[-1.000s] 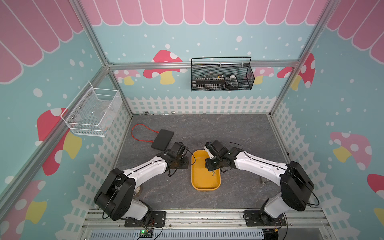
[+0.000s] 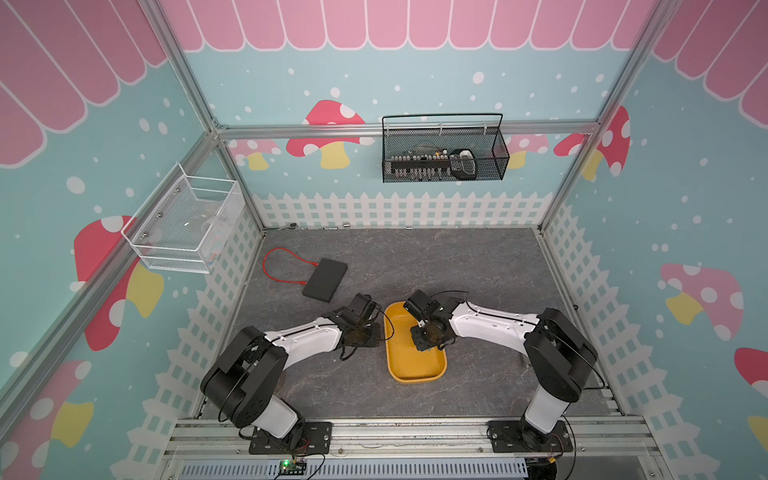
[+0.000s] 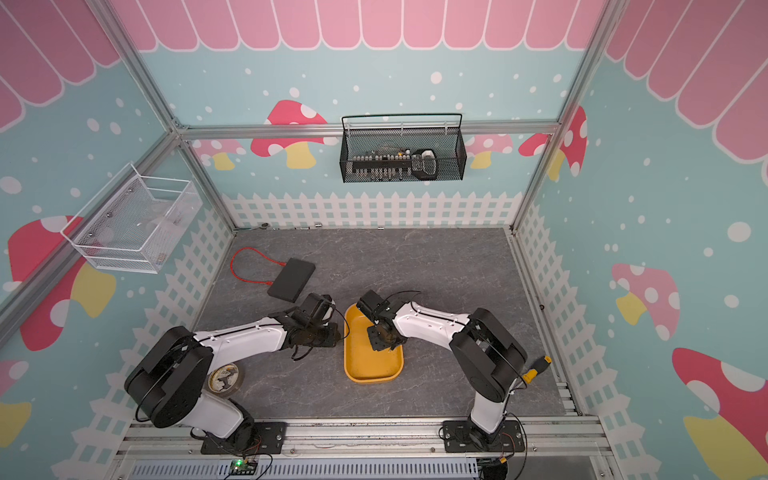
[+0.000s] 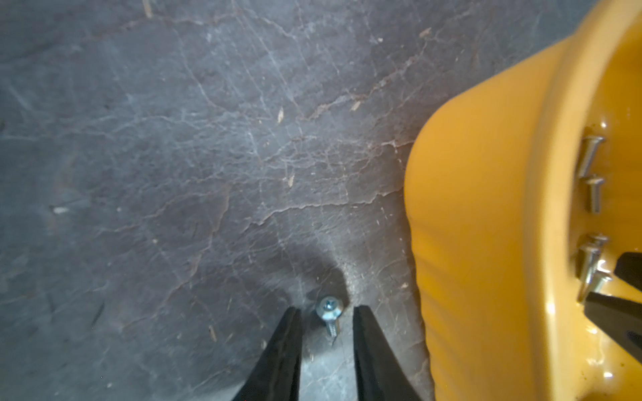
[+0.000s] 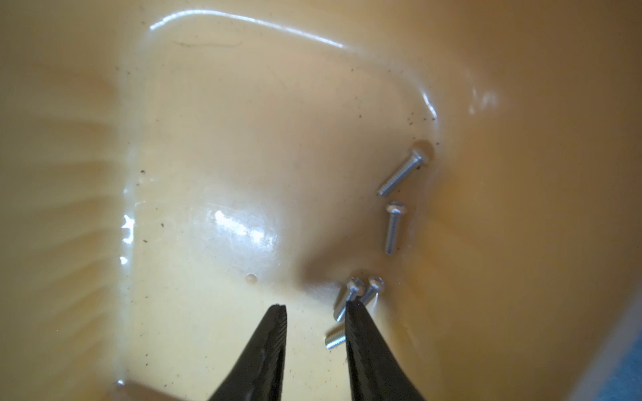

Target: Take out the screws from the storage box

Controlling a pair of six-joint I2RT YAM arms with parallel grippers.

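Note:
The yellow storage box stands at the front middle of the table. Several silver screws lie along one side of its floor: a screw, a shorter screw and a small pile with a screw on top. My right gripper is inside the box, part open; one finger overlaps the pile in view, with nothing held. Left of the box, my left gripper hangs low over the table, also part open. A single screw shows on the table between its fingertips, touching neither.
A black case with a red cord lies at the back left. A round tin is beside the left arm, and a yellow-handled tool beyond the right arm. The back right table is clear.
My right arm has drawn in and lowered into the box, covering the screws seen there earlier. The box has shifted slightly right. My left gripper has moved slightly toward the front.

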